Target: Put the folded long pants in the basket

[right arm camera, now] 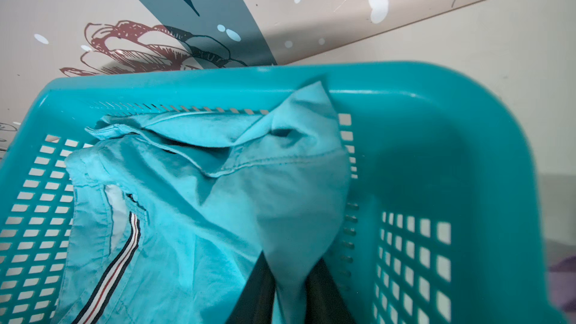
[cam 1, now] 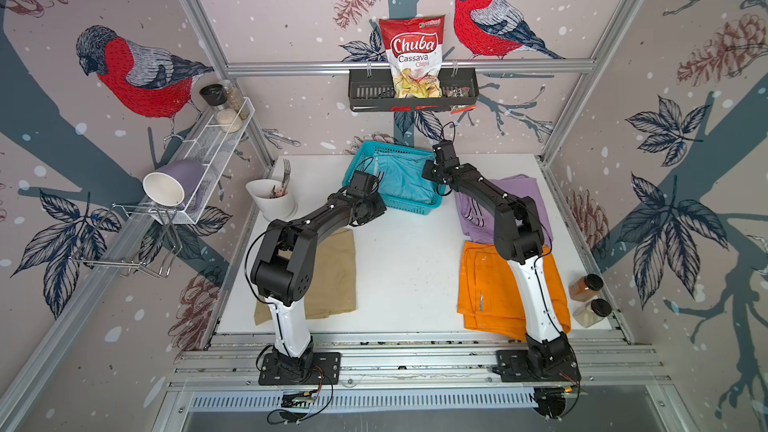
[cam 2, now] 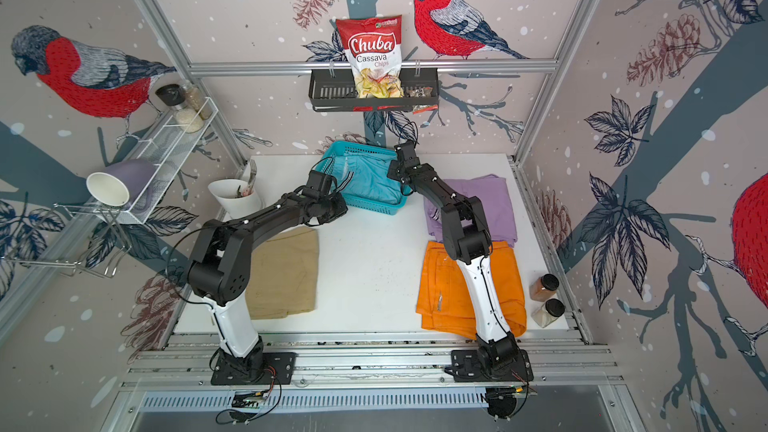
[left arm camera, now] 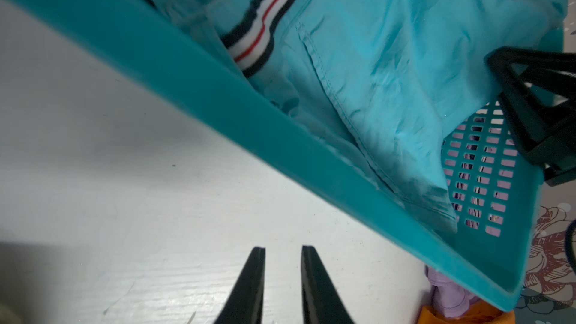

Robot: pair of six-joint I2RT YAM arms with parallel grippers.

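The light blue trousers-like garment (right arm camera: 180,216), with a dark, white and red stripe, lies inside the teal basket (cam 1: 353,161) at the table's back. One end bunches up against the wall in the right wrist view. Over the basket's right part is my right gripper; its fingers are a little apart with blue cloth running between them, and whether they pinch it is unclear. My left gripper is at the basket's front left, outside the rim; its fingertips stand apart, and only white table shows between them.
Folded khaki cloth (cam 1: 332,272) lies front left, purple cloth (cam 1: 528,192) and orange cloth (cam 1: 488,296) at right. A white cutlery cup (cam 1: 272,204) stands left of the basket. Two jars (cam 1: 588,288) are at the right edge. The front middle is clear.
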